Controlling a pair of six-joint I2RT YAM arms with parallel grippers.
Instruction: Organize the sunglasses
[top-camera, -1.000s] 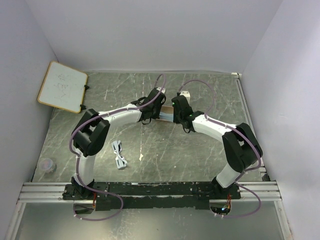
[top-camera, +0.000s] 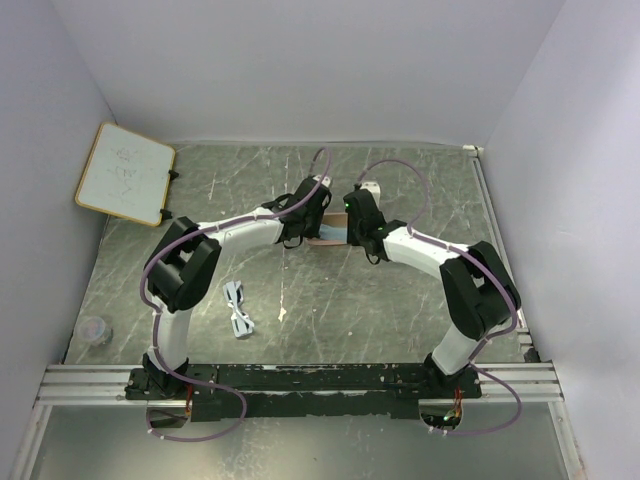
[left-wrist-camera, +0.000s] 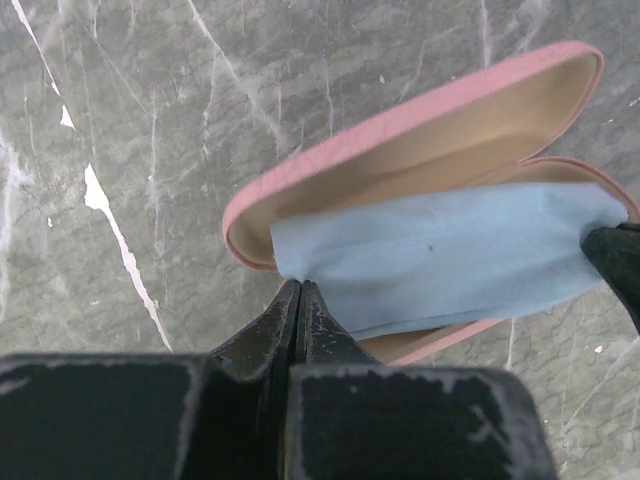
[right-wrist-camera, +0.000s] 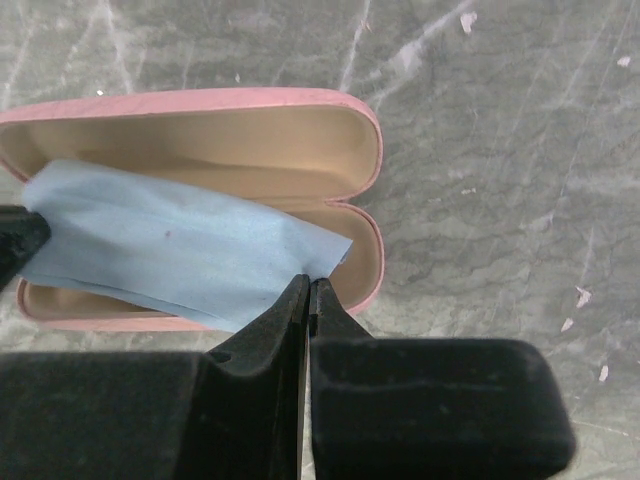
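An open pink case (left-wrist-camera: 410, 115) with a beige lining lies on the table, its two halves spread in both wrist views. Across it stretches a light blue cloth (right-wrist-camera: 175, 245), covering much of the lower half. My left gripper is shut on the cloth's left end. At the opposite end, my right gripper is shut with the cloth's edge at its fingertips. In the top view the case (top-camera: 337, 219) sits between the two grippers, partly hidden by them. I can make out no sunglasses in the case; the cloth hides part of its inside.
A white and dark elongated object (top-camera: 238, 309) lies on the table at the front left. A small clear round container (top-camera: 95, 330) stands near the left edge. Back left is a framed whiteboard (top-camera: 125, 172). The marbled table (top-camera: 340, 310) is clear in front of the case.
In the top view more of the case shows in front of the blue cloth between the grippers than a second ago. Both arms stand almost where they were.
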